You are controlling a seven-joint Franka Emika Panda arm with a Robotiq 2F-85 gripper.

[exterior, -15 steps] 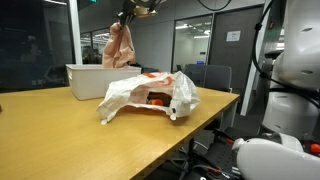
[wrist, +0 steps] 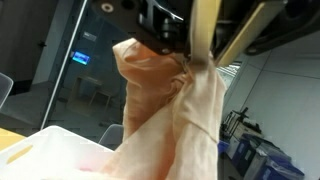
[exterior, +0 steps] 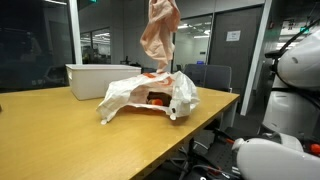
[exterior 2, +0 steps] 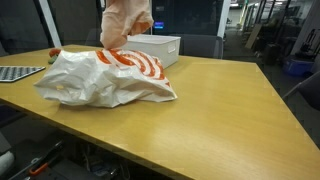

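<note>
A peach-coloured cloth [exterior: 160, 36] hangs high above the table, its upper end out of frame in both exterior views. In the wrist view my gripper is shut on the cloth [wrist: 170, 120], which drapes down from between the fingers. Below it lies a crumpled white plastic bag with orange-red print [exterior 2: 110, 78], its mouth spread toward the first exterior camera. An orange-red item [exterior: 156, 99] shows inside the bag's opening. The cloth's lower end hangs just over the bag; whether they touch, I cannot tell.
A white box [exterior: 95, 80] stands at the table's back, behind the bag. On the far left in the second exterior view lies a dark perforated tray or keyboard [exterior 2: 18, 73]. Much of the wooden table [exterior 2: 225, 105] is bare.
The cloth has moved right in the first exterior view, from above the white box to above the bag, and has risen.
</note>
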